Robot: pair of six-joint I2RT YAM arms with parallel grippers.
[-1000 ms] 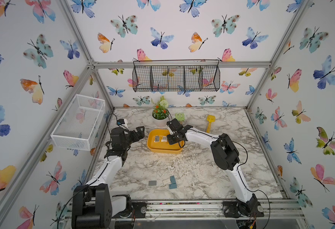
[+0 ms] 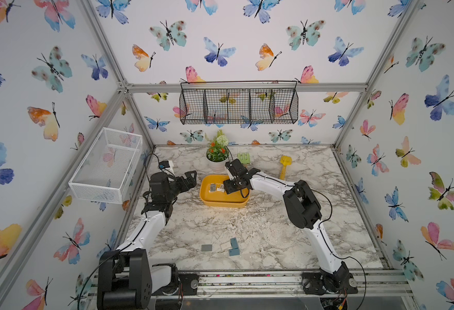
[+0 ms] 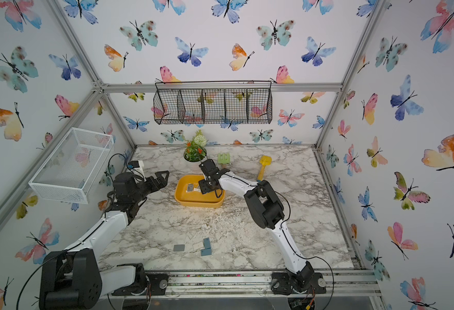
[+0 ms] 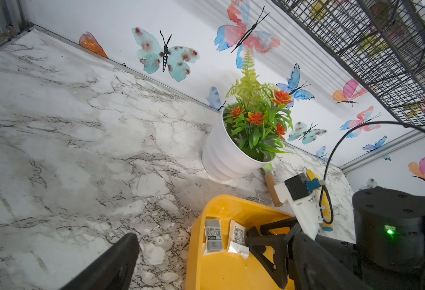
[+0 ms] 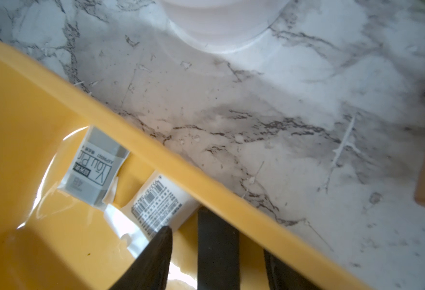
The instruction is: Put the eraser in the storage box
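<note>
The yellow storage box (image 2: 224,203) rests on the marbled table. A grey-and-white eraser (image 5: 93,169) lies in it against the far wall. Beside that is a white packet with a barcode (image 5: 156,205), perhaps another eraser. My right gripper (image 2: 225,188) reaches down into the box, its fingers (image 5: 149,263) parted. A plain black block (image 5: 218,249) sits between them, with gaps visible on both sides; what it is I cannot tell. Left of the box my left gripper (image 2: 193,178) is open and empty, its blurred fingers (image 4: 110,263) wide apart in its wrist view.
A potted plant (image 4: 231,149) stands just behind the box. Farther right are a green object (image 2: 243,157) and a yellow shovel (image 2: 285,162). A grey piece (image 2: 206,248) and blue pieces (image 2: 234,249) lie near the front edge. A wire basket (image 2: 238,106) hangs behind; the table's right side is otherwise clear.
My right gripper has shifted slightly left, closer to the barcoded packet. The box seems to have slid a touch to the right. The left arm stays nearly where it was.
</note>
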